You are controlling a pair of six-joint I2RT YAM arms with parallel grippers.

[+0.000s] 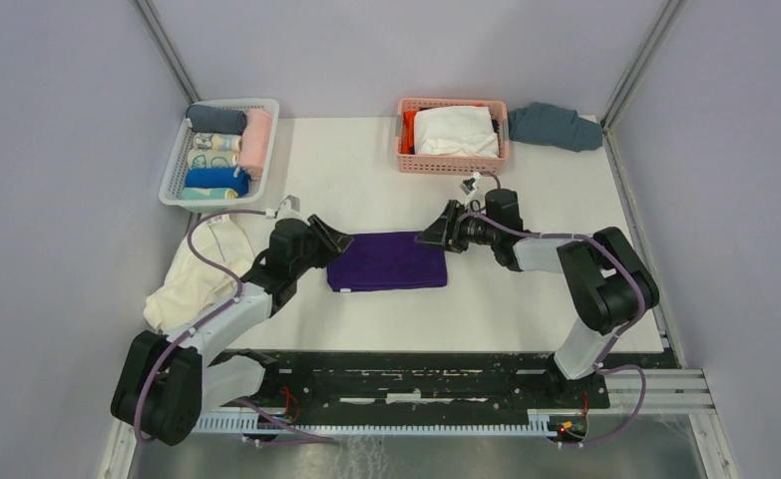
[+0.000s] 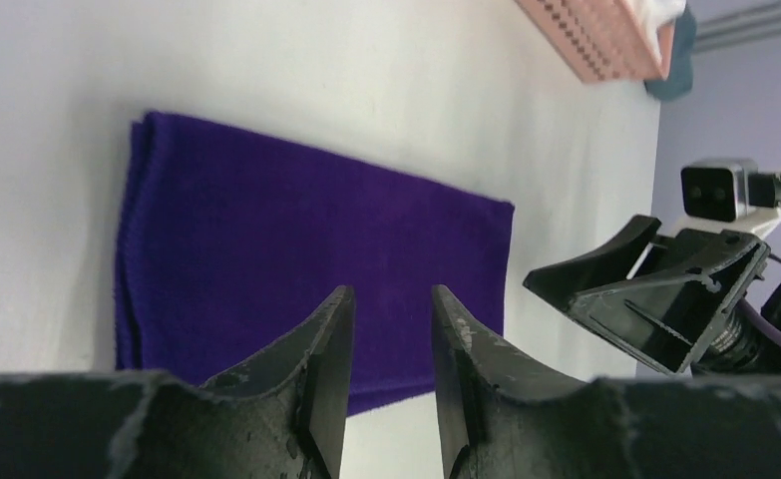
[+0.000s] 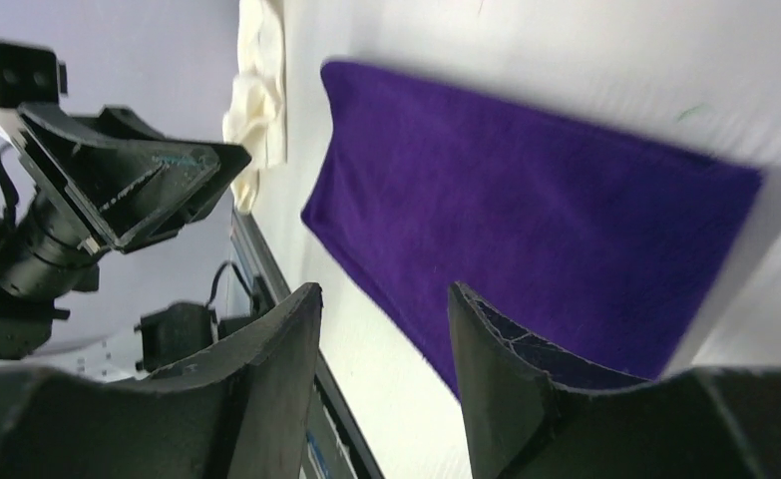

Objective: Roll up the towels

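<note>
A purple towel (image 1: 386,264) lies flat, folded into a rectangle, at the middle of the table; it fills much of both wrist views (image 2: 296,239) (image 3: 536,210). My left gripper (image 1: 338,242) hangs over the towel's left end, its fingers apart (image 2: 392,309) with nothing seen between them. My right gripper (image 1: 428,236) is over the towel's upper right corner, standing open (image 3: 385,299) with nothing between its fingers.
A white basket (image 1: 172,180) of rolled towels stands at the back left. A pink basket (image 1: 446,167) with folded cloths is at the back, a teal cloth (image 1: 556,125) beside it. Cream cloth (image 1: 192,279) lies at the left edge. The front right is clear.
</note>
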